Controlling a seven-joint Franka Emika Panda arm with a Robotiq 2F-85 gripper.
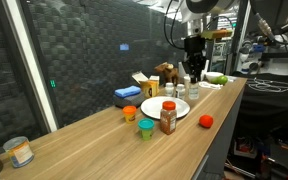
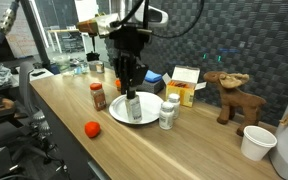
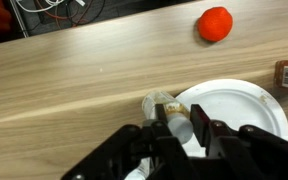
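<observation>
My gripper (image 2: 134, 86) is shut on a white bottle (image 2: 134, 106), which hangs upright below the fingers. In exterior view 1 the held bottle (image 1: 193, 91) is right of the white plate (image 1: 154, 110). The wrist view looks down on the bottle's top (image 3: 180, 128) between the fingers, with the plate (image 3: 266, 104) close beside it. From exterior view 2, the bottle overlaps the plate (image 2: 154, 122); whether its base is over the rim, I cannot tell.
A red tomato (image 1: 206, 121) lies near the table's front edge. A brown jar (image 1: 168, 122) with an orange lid stands in front of the plate. Two white bottles (image 2: 166, 117) stand beside the plate; a toy deer (image 2: 237, 96) is behind. Bare table lies left in exterior view 1.
</observation>
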